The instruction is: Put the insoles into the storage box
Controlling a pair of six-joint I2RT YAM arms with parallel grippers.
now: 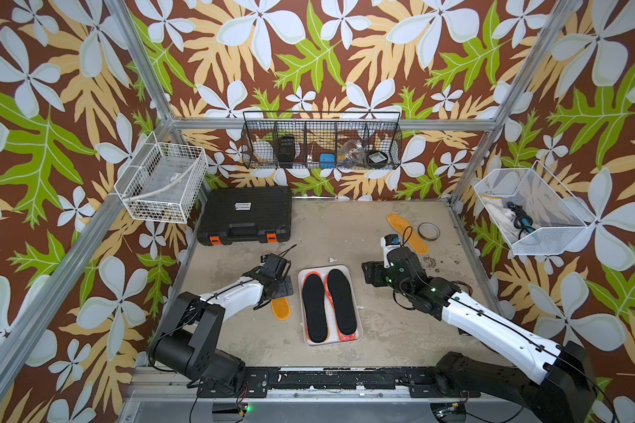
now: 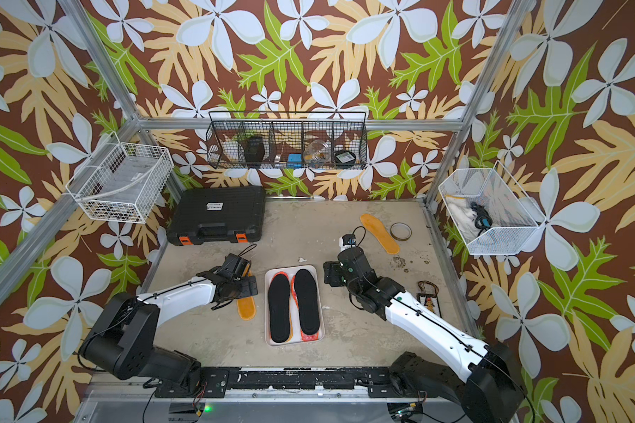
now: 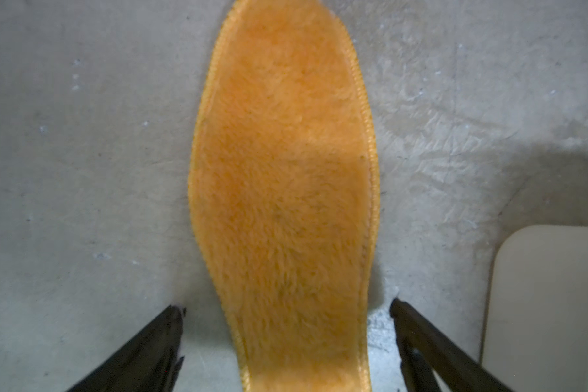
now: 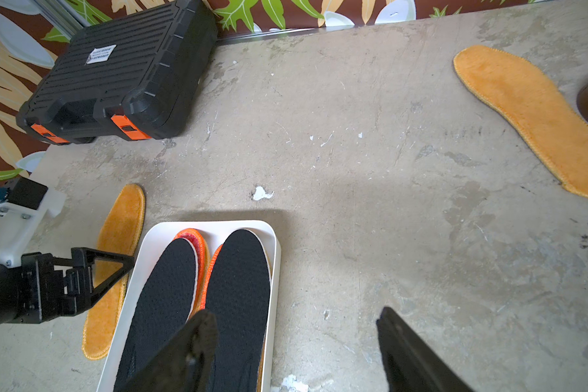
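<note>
A white storage box [image 1: 331,340] holding black insoles [image 1: 341,299] with orange-red edges stands at the front middle. Left of it lies an orange insole [image 3: 284,183], my open left gripper low over it, one fingertip at each side, the insole between them. A second orange insole [image 4: 529,117] lies at the back right. My right gripper hangs right of the box with its fingers apart and nothing between them.
A black case [image 1: 244,215] lies at the back left. A tape roll [image 2: 400,225] sits beside the far insole. Wire baskets hang on the walls. The middle rear floor is clear.
</note>
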